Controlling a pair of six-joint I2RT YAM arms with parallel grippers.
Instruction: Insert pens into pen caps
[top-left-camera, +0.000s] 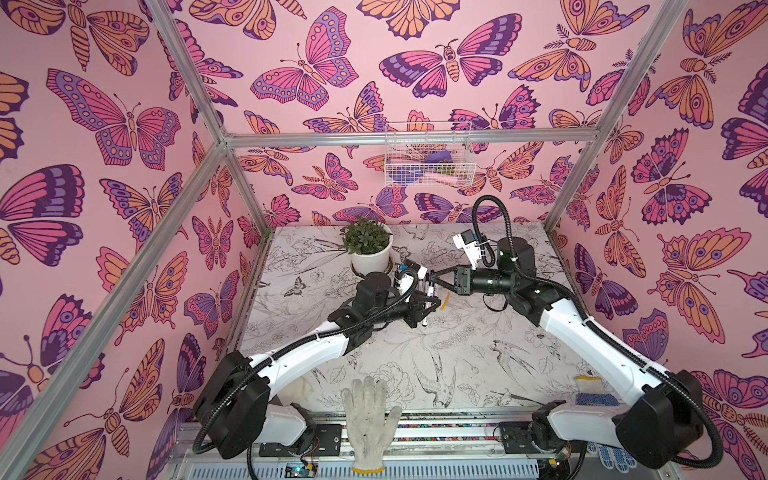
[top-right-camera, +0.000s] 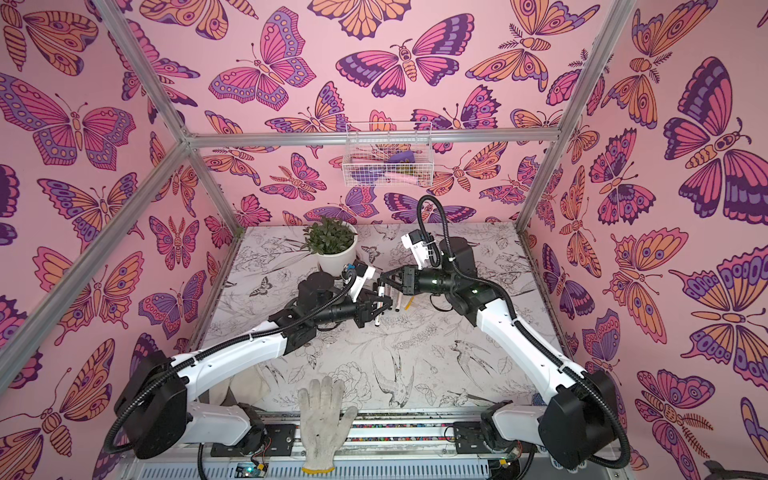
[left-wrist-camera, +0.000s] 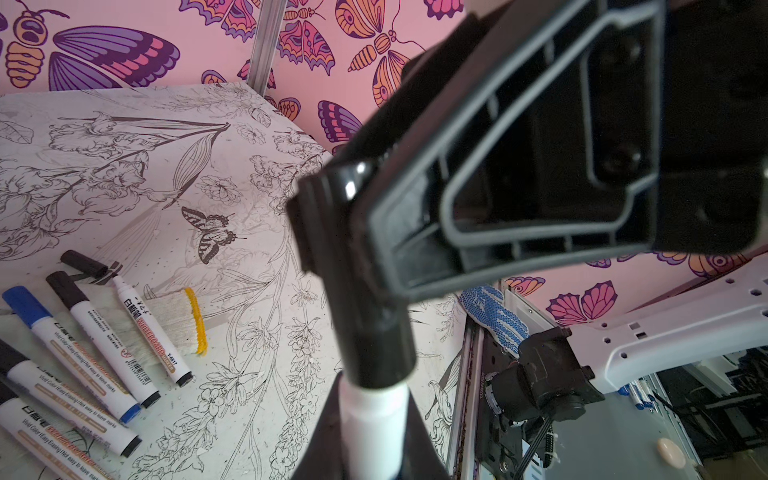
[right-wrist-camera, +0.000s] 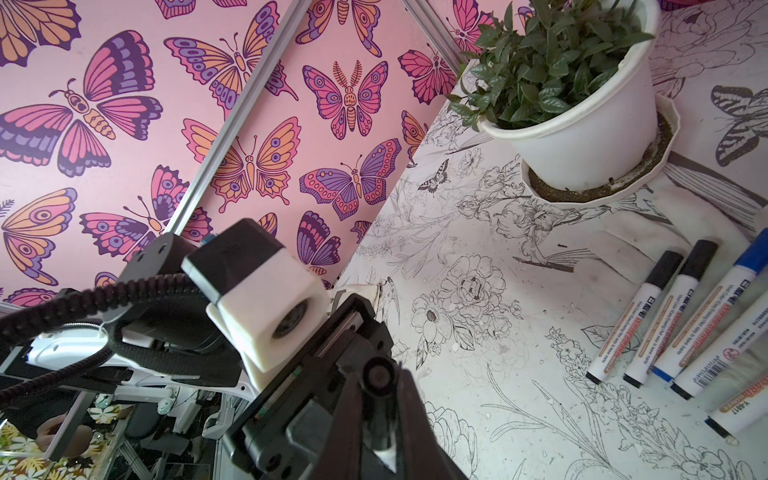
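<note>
My left gripper is shut on a white marker pen, held roughly upright above the table. A black cap sits at the pen's upper end, meeting the white barrel in the left wrist view. From the other side, my right gripper has its dark fingers around the cap, whose round end shows between them in the right wrist view. Whether those fingers press on the cap cannot be made out. My left gripper's fingers are mostly hidden below the pen in its own view.
Several capped markers lie in a row on the table, partly over a pale glove. A potted plant stands behind them. Another glove lies at the front edge. The table's front middle is clear just to the right of that glove.
</note>
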